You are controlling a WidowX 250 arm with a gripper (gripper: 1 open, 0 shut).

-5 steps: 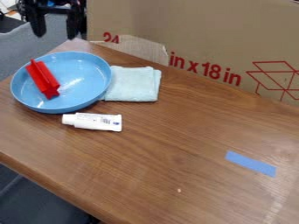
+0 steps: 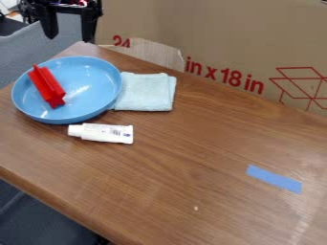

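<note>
My black gripper [image 2: 68, 23] is at the top left, above and behind a blue plate [image 2: 95, 105], its fingers apart and nothing visible between them. A red object [image 2: 48, 85] lies in the plate. A folded pale blue cloth [image 2: 145, 92] lies just right of the plate. A white tube [image 2: 99, 133] lies in front of the plate on the wooden table.
A cardboard box [image 2: 217, 38] stands along the back of the table. A strip of blue tape [image 2: 273, 179] is on the right. The middle and front right of the table [image 2: 179, 182] are clear.
My gripper has shifted slightly at the top left edge of the view over the last second. The objects on the table have not moved.
</note>
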